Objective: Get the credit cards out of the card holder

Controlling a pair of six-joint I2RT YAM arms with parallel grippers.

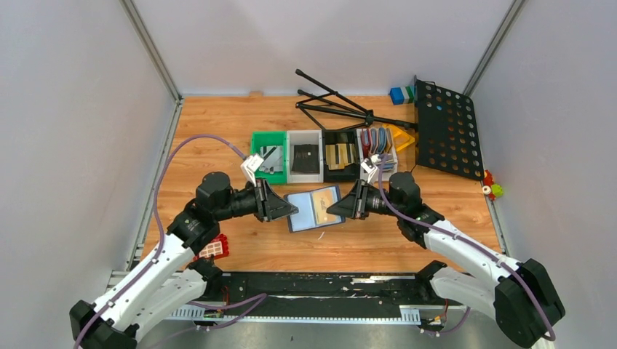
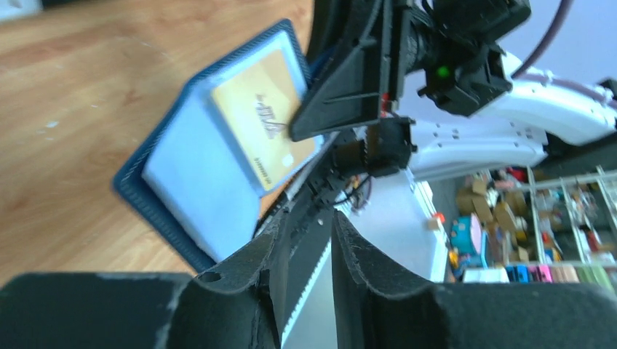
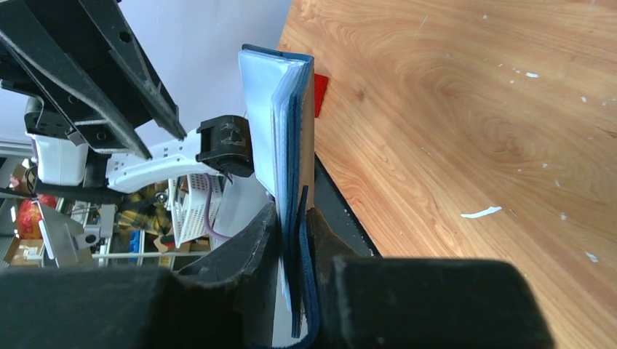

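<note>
The open card holder [image 1: 305, 212] has blue sleeves and a cream card [image 2: 258, 109] on one side. My right gripper is shut on it, holding it edge-on in the right wrist view. My left gripper is part open at the holder's left side, with nothing seen between its fingertips; in its own view the holder lies just beyond them, up and left.
A row of bins stands behind the holder: green [image 1: 270, 137], white, black [image 1: 340, 174] and another with several items. A black folded stand [image 1: 335, 102] and perforated panel [image 1: 447, 131] are at the back. The front table is mostly clear.
</note>
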